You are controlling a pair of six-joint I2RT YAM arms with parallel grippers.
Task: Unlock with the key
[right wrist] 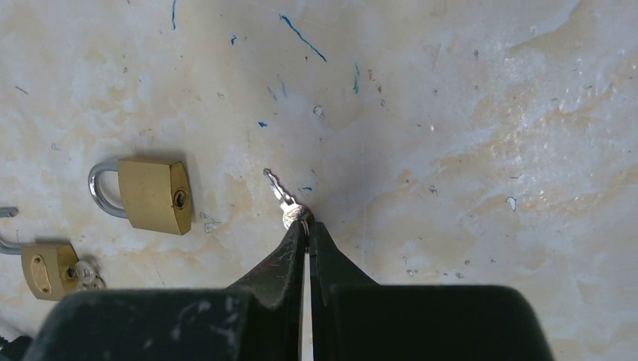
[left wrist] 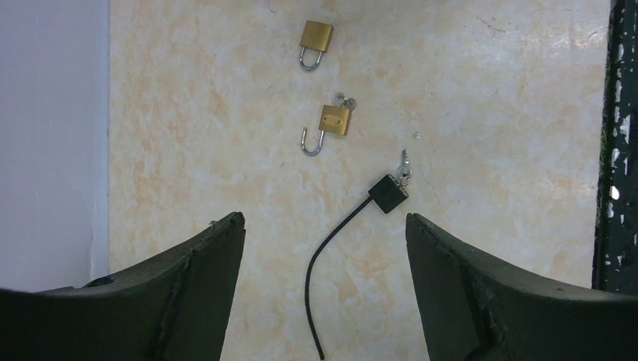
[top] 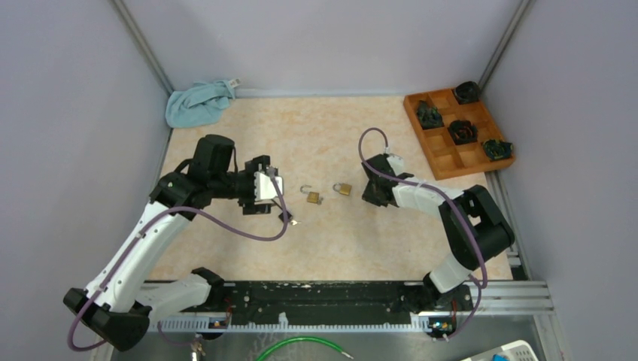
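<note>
In the right wrist view, my right gripper is shut on the ring end of a small silver key (right wrist: 280,192). The key's blade points up and left, low over the table; I cannot tell if its tip touches. To its left lies a shackled brass padlock (right wrist: 155,194) with its keyhole facing the key. Farther left is a second brass padlock (right wrist: 50,269), its shackle swung out and keys in its keyhole. My left gripper stands open above the table, nothing between its fingers.
Below the left gripper lies a black block (left wrist: 388,193) with a cord and a small key. A wooden compartment tray (top: 444,141) holding dark bundles stands at the back right, a blue cloth (top: 199,104) at the back left. The table's middle front is clear.
</note>
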